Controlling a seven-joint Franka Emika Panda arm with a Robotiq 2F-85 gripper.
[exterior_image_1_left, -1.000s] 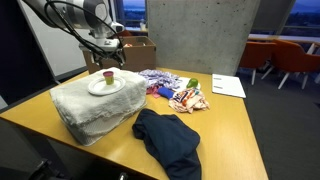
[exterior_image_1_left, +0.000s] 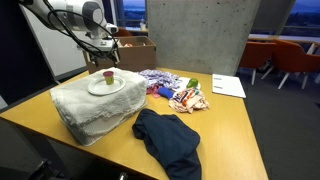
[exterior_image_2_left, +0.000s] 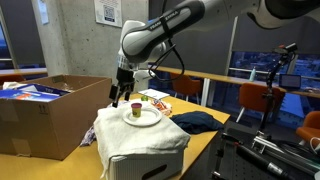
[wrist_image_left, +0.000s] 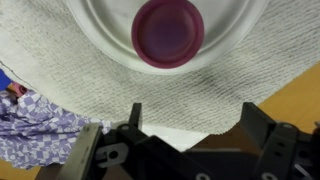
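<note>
A small cup (exterior_image_1_left: 109, 78) with a dark red inside stands upright on a white round plate (exterior_image_1_left: 94, 89). The plate rests on a raised block draped in a whitish cloth (exterior_image_1_left: 88, 120). Seen from above in the wrist view, the cup (wrist_image_left: 167, 33) and the plate's rim (wrist_image_left: 232, 42) are near the top edge. My gripper hangs over the cloth beside the plate, its fingers wide apart and nothing between them. The cup lies beyond the fingertips, outside the fingers.
A dark navy cloth (exterior_image_1_left: 168, 143) lies in front on the table. Behind the block are a checkered cloth (exterior_image_1_left: 160, 80), a patterned cloth (exterior_image_1_left: 188, 100) and white paper (exterior_image_1_left: 228, 85). A cardboard box (exterior_image_2_left: 50, 120) stands at one side; empty chairs are behind the table. The table's front right corner is clear.
</note>
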